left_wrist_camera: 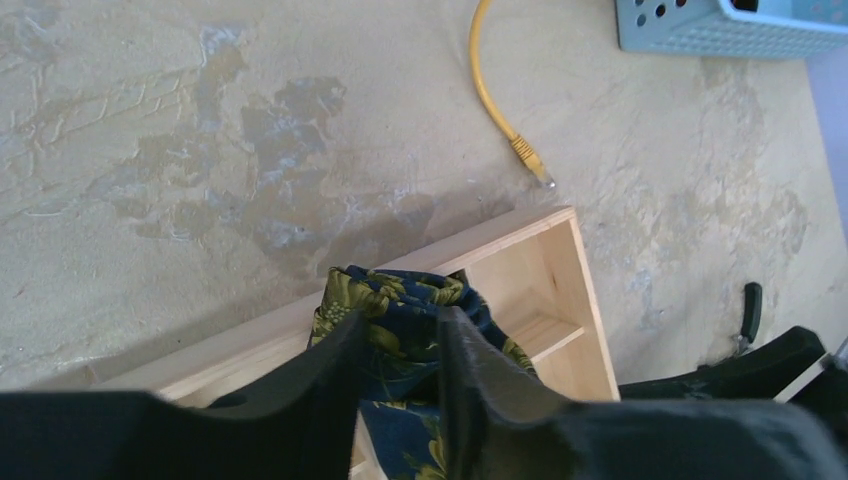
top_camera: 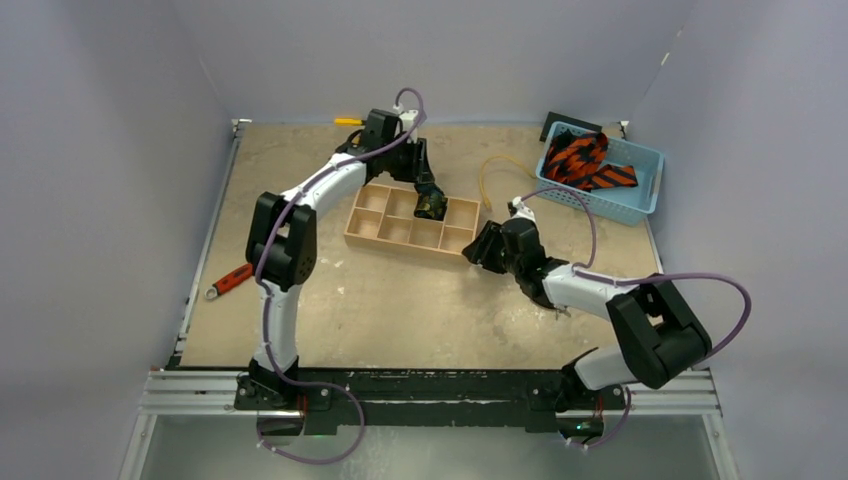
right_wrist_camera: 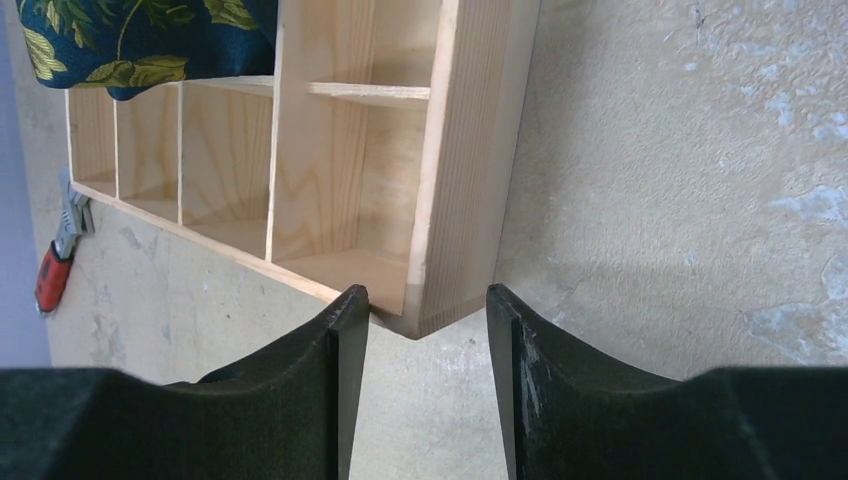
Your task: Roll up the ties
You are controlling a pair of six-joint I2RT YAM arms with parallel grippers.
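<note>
A dark blue tie with olive leaf pattern (top_camera: pixel 431 205) lies bunched in a back compartment of the wooden organizer (top_camera: pixel 362 232), spilling over its rear rim. My left gripper is right over the tie, fingers part open around its top; whether they touch it is unclear. My right gripper stands part open at the organizer's right front corner, its fingertips either side of that corner. In the right wrist view the tie (right_wrist_camera: pixel 150 40) sits at the upper left.
A blue basket (top_camera: pixel 630 205) with orange and black ties is at the back right. A yellow cable (top_camera: pixel 483 178), a red-handled wrench (top_camera: pixel 234 278) and other tools lie around. The front middle is clear.
</note>
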